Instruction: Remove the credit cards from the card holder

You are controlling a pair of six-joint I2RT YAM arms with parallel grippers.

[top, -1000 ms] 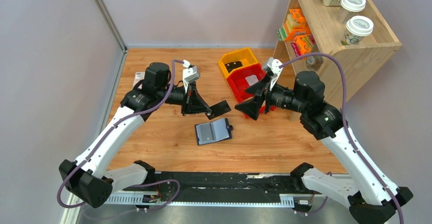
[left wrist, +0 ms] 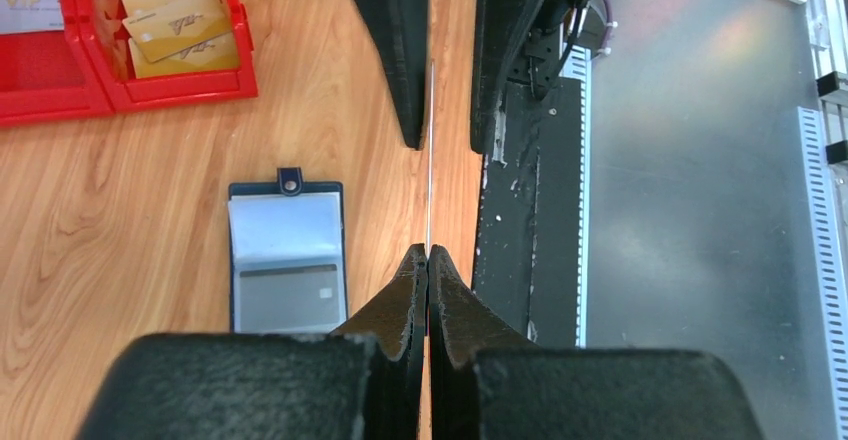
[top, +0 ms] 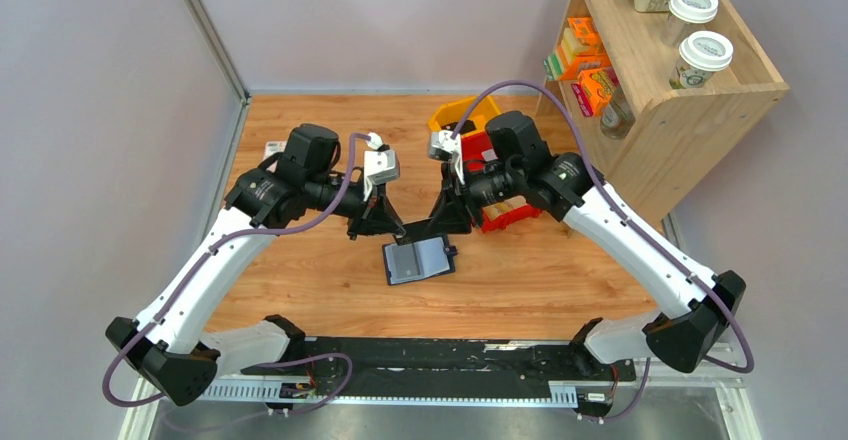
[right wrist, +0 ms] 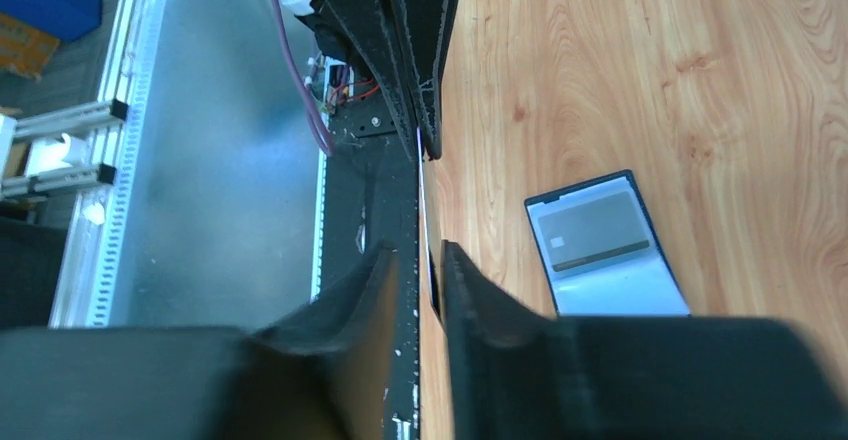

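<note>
A dark thin card (top: 415, 230) is held over the open card holder (top: 412, 262). My left gripper is shut on the card, seen edge-on (left wrist: 430, 200). My right gripper (top: 450, 216) has come to the card's other end; in the left wrist view its fingers (left wrist: 405, 90) stand apart, one on each side of the card's edge. In the right wrist view its near fingers are blurred. The card holder (right wrist: 610, 250) shows a grey card in a clear sleeve.
A red tray (left wrist: 110, 95) with gold and white cards lies behind, a yellow tray (top: 450, 110) beyond it. A wooden shelf (top: 700, 130) stands at the right. The table (top: 330, 280) is clear in front.
My right gripper has moved left to meet the card. My left gripper, with the card, has moved down the picture and slightly left since a second ago.
</note>
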